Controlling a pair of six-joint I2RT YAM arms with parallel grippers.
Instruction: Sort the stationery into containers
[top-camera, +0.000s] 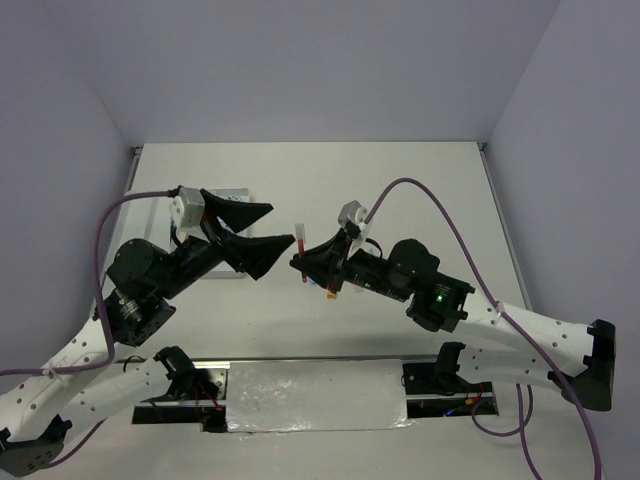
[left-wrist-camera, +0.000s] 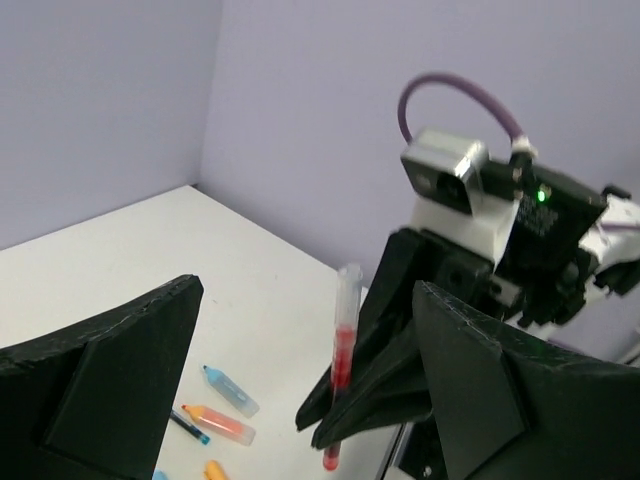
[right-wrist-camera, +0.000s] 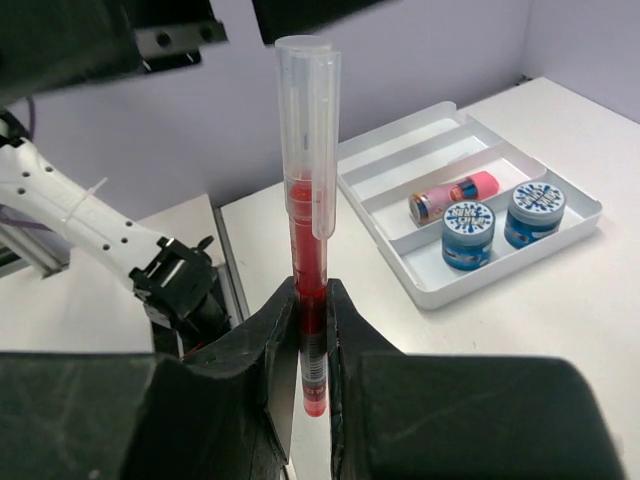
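A red pen with a clear cap (right-wrist-camera: 309, 240) stands upright between the fingers of my right gripper, which is shut on its lower part. In the top view that right gripper (top-camera: 302, 262) is above the table's middle. My left gripper (top-camera: 283, 230) is open to its left, its spread fingers apart from the pen with nothing between them. On the table in the left wrist view lie a blue marker (left-wrist-camera: 230, 391), an orange marker (left-wrist-camera: 219, 425), a dark pen (left-wrist-camera: 190, 427) and a yellow piece (left-wrist-camera: 214, 470).
The white divided tray (right-wrist-camera: 431, 297) holds two blue-lidded jars (right-wrist-camera: 467, 236) and a pink cylinder (right-wrist-camera: 453, 196). My left arm covers much of it from above. The table's back and right (top-camera: 420, 180) are clear.
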